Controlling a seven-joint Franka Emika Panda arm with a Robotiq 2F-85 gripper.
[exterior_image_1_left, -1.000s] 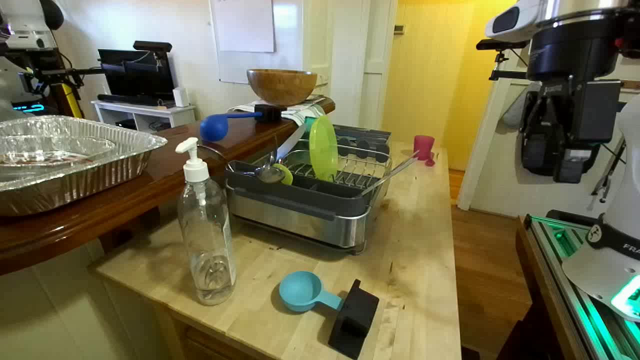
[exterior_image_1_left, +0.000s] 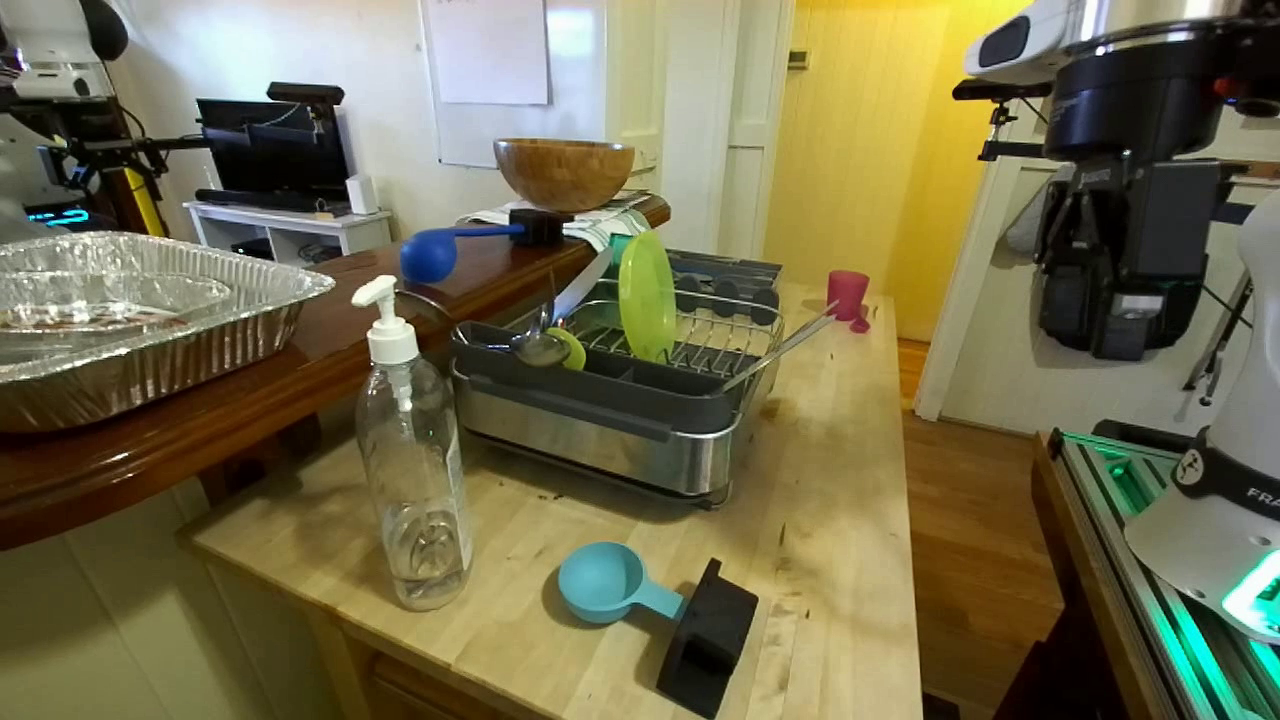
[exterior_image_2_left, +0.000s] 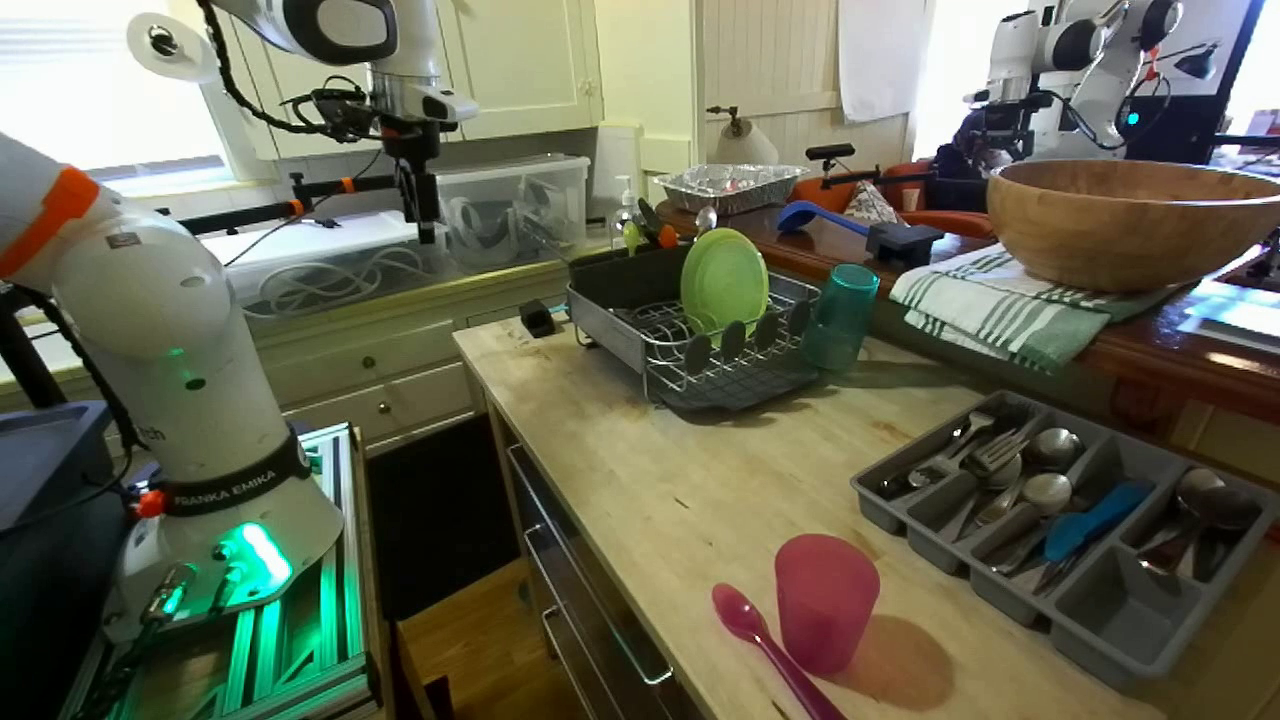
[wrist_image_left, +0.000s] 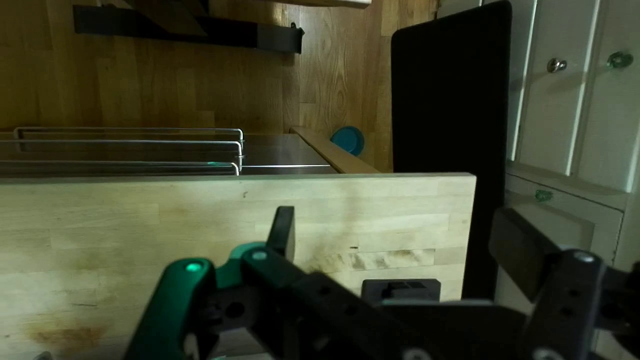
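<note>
My gripper stands open in the wrist view, its two fingers (wrist_image_left: 284, 231) wide apart with nothing between them. In exterior view 1 the gripper (exterior_image_1_left: 1116, 330) hangs high at the right, clear of the table. A turquoise scoop (exterior_image_1_left: 603, 584) lies on the table's near end, its handle against a black block (exterior_image_1_left: 708, 636). Part of that block (wrist_image_left: 400, 290) appears in the wrist view, below the gap between the fingers. A dish rack (exterior_image_1_left: 600, 414) holds a green plate (exterior_image_1_left: 648, 296) and several utensils. Left of the scoop, a clear pump bottle (exterior_image_1_left: 414, 504) stands upright.
A pink cup (exterior_image_2_left: 825, 606) and pink spoon (exterior_image_2_left: 744, 612) sit at the table's other end, near a grey cutlery tray (exterior_image_2_left: 882, 510). On the raised counter are a wooden bowl (exterior_image_2_left: 1128, 222), a blue ladle (exterior_image_2_left: 816, 216) and foil trays (exterior_image_1_left: 144, 348). Bare tabletop (exterior_image_2_left: 684, 480) lies between rack and cup.
In exterior view 1 my gripper has shifted only slightly left, with a small turn. The objects on the table have not moved.
</note>
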